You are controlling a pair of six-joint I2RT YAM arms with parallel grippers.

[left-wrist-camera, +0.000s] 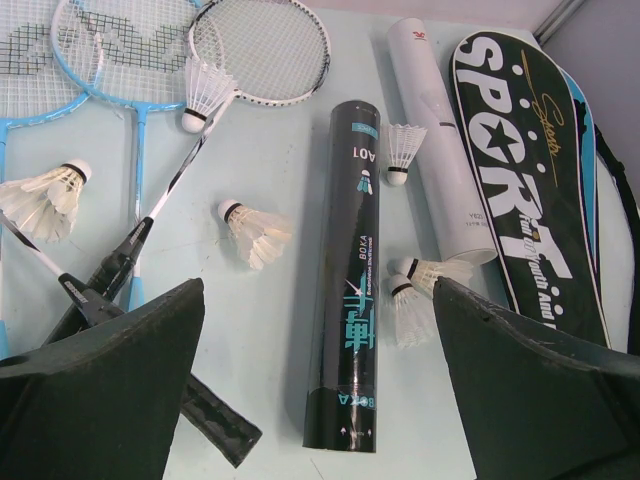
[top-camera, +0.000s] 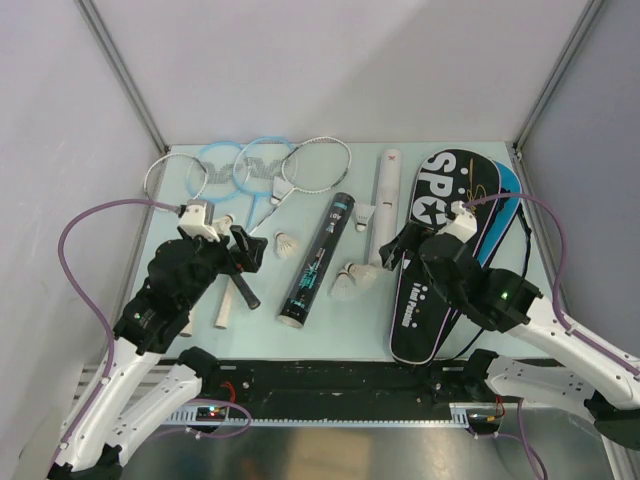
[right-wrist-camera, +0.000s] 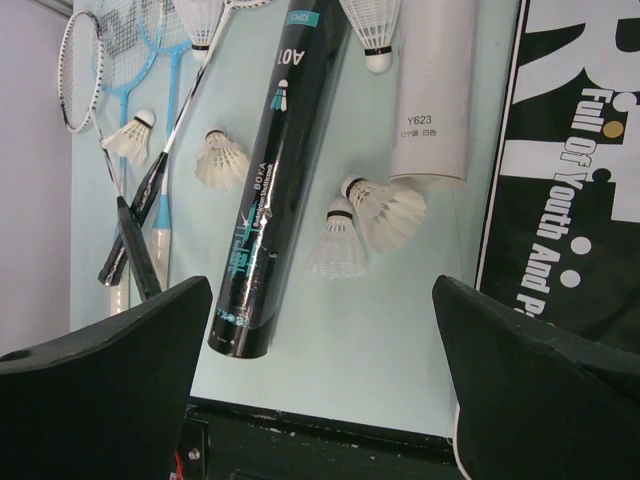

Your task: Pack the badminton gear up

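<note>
Several badminton rackets [top-camera: 319, 187] lie crossed at the back left. Loose shuttlecocks [left-wrist-camera: 257, 236] are scattered among them and around a black tube [top-camera: 316, 260] in the middle. A white tube [right-wrist-camera: 432, 95] lies right of it, and a black SPORT bag [left-wrist-camera: 517, 180] lies flat on the right. My left gripper [top-camera: 246, 250] is open above the racket handles, left of the black tube, with nothing between its fingers. My right gripper [top-camera: 399, 243] is open above the area between the white tube and bag, holding nothing.
The pale table [top-camera: 362, 335] has some bare space at the front middle. Walls surround it at the back and sides. The bag's dark strap runs along its right side.
</note>
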